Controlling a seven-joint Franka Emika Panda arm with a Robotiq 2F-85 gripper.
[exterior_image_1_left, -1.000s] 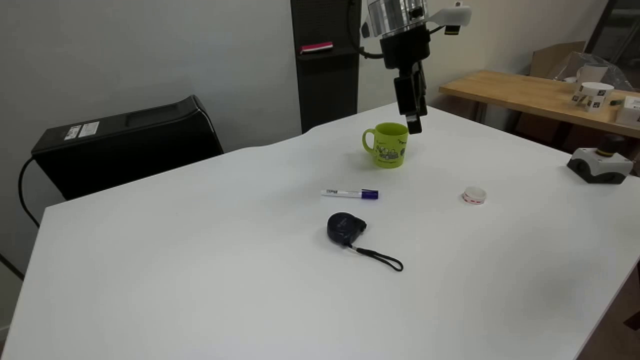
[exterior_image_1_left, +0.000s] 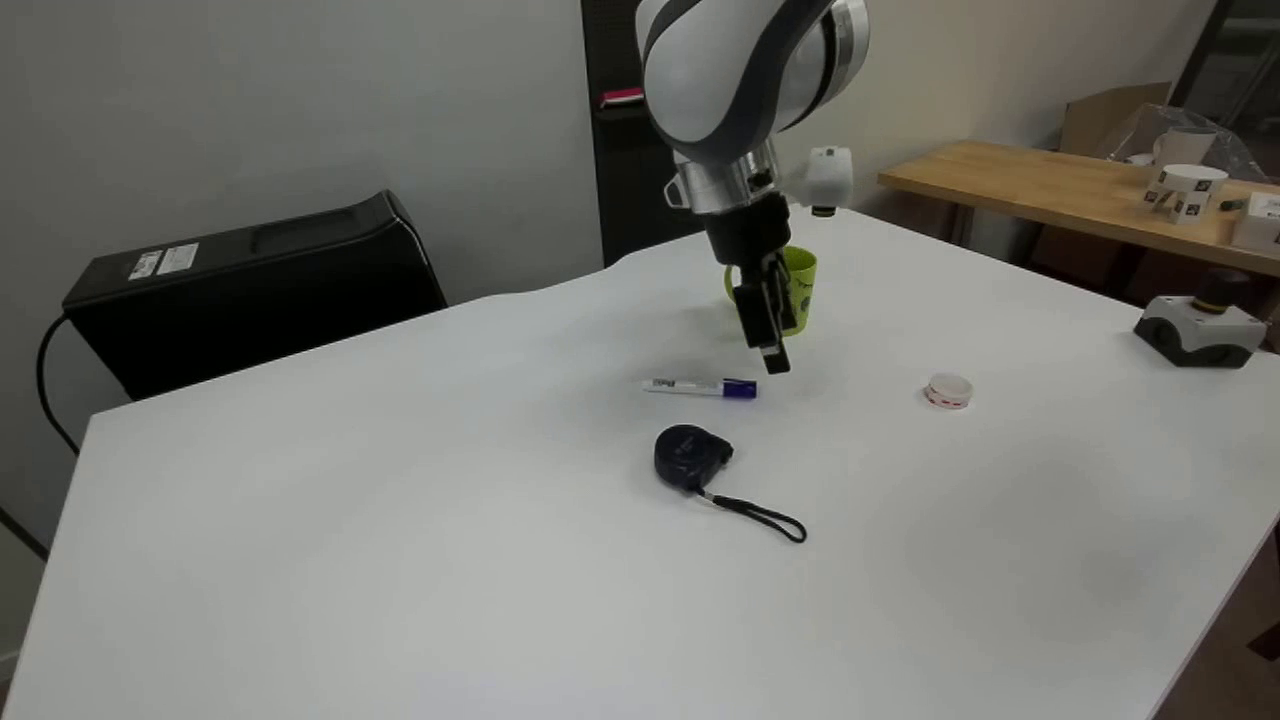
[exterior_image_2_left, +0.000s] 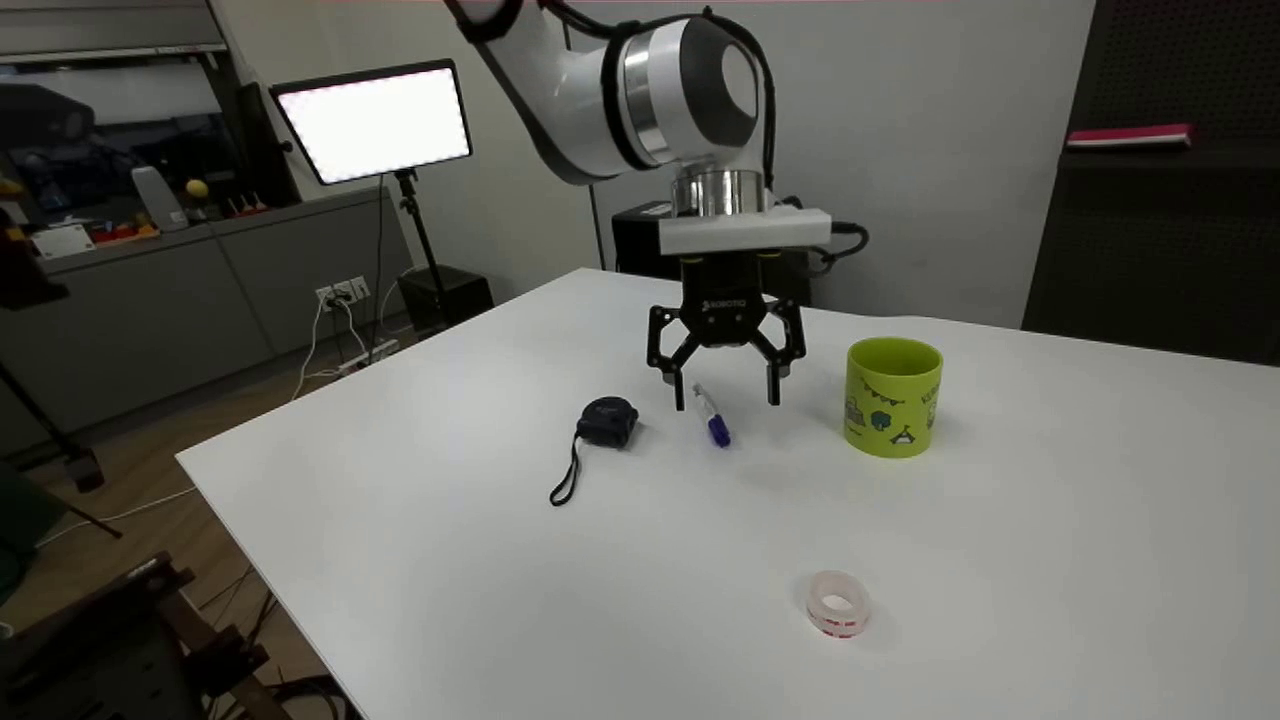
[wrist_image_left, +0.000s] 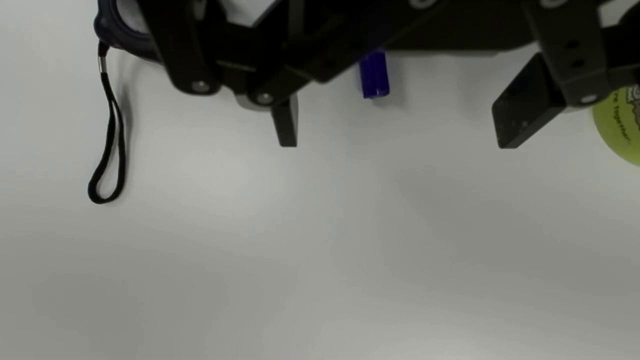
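Note:
A white marker with a purple-blue cap (exterior_image_1_left: 739, 389) lies on the white table. My gripper (exterior_image_2_left: 727, 406) hangs over the table near it, fingers wide apart and nothing between them. In the wrist view the marker's cap (wrist_image_left: 375, 75) shows between the two fingers, while its body is hidden behind the gripper. A dark tape measure (exterior_image_2_left: 607, 421) with a black wrist strap (wrist_image_left: 112, 135) lies on one side of the marker. On the other side a lime-green mug (exterior_image_2_left: 894, 396) stands upright, partly covered by my gripper in exterior view 1.
A roll of clear tape (exterior_image_2_left: 837, 604) lies apart on the table (exterior_image_1_left: 396, 528). Toward the right edge sits a grey and black switch box (exterior_image_1_left: 1201, 322). Much of the tabletop beyond the tape measure is bare.
The gripper has come down and leftward in exterior view 1, from above and beside the mug to near the marker, now covering part of the mug. The objects on the table have not moved.

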